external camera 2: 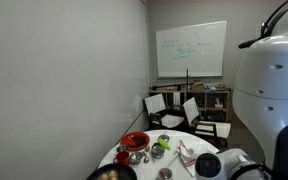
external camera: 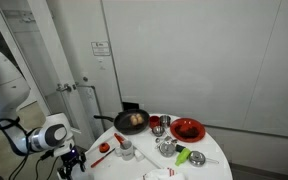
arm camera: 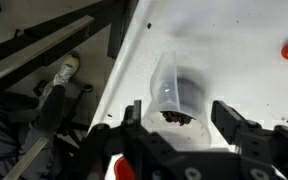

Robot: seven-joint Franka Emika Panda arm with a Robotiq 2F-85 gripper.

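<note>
My gripper stands part open in the wrist view, a finger on either side of a clear cup-like container (arm camera: 189, 95). Small dark brown pieces show inside the container. Whether either finger touches its wall is hard to tell. In exterior view 1 the gripper (external camera: 74, 163) is low at the table's near left end, with a pale shape just beside it. Exterior view 2 does not show the fingers clearly.
On the white table (external camera: 209, 171) are a black pan (external camera: 132, 122), a red bowl (external camera: 188, 130), metal pots (external camera: 167, 147), a green item (external camera: 182, 156), a white cloth (external camera: 164, 174) and a tomato-like red thing (external camera: 104, 147). The table's edge (arm camera: 124, 75) runs close beside the gripper.
</note>
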